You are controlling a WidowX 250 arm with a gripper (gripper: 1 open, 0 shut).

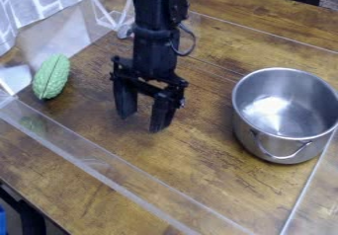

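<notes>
My black gripper (144,113) hangs low over the wooden table at the centre, its two fingers apart with nothing visible between them. A green ridged vegetable (51,76) lies to its left, apart from it. A steel pot (283,116) stands to its right, also apart, and looks empty.
Clear plastic panels (93,170) edge the table at the front left and right. White material (27,12) is at the back left. The wooden surface in front of the gripper and at the back right is bare.
</notes>
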